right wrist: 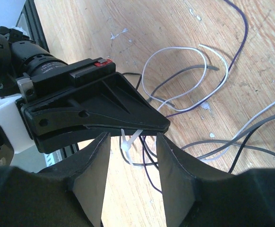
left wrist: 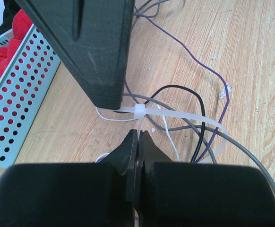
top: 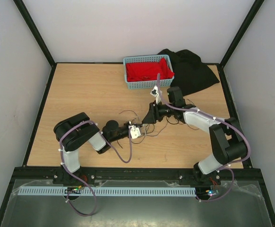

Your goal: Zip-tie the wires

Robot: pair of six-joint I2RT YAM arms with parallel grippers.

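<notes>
The white zip tie loops around a bundle of wires, black, grey and purple, with its head just ahead of my left gripper. That gripper is shut, and a thin white strip runs from the head down between its tips. Near it, my right gripper stands open; white zip tie ends show in the gap between its fingers, apart from both. One of its dark fingers reaches down beside the head in the left wrist view. From above, the grippers hide most of the tie.
Behind the grippers stands a light blue basket with red cloth in it. A black cloth lies to its right. Loose wire ends spread over the wooden table, whose left side is clear.
</notes>
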